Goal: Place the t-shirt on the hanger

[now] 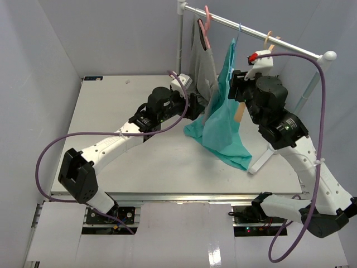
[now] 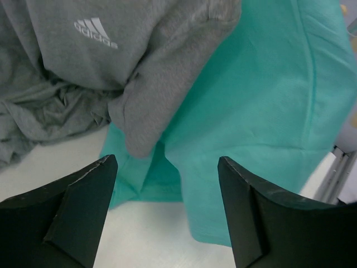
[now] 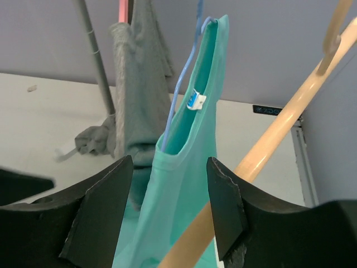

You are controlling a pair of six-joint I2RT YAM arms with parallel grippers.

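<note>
The teal t shirt [image 1: 220, 134] hangs on a blue hanger [image 3: 184, 75] from the rail, its lower part spread on the table. In the right wrist view the hanger runs inside its collar. My right gripper [image 1: 237, 84] is beside the upper shirt and a wooden hanger [image 3: 262, 151]; whether anything is between its open fingers is unclear, the shirt lying beyond them. My left gripper [image 1: 198, 109] stands open, facing the grey shirt's [image 2: 95, 50] lower edge and the teal cloth.
The white rail [image 1: 279, 43] spans the back right on posts. The grey shirt hangs on a pink hanger [image 1: 206, 19] left of the teal one. The table [image 1: 100, 123] is clear on the left.
</note>
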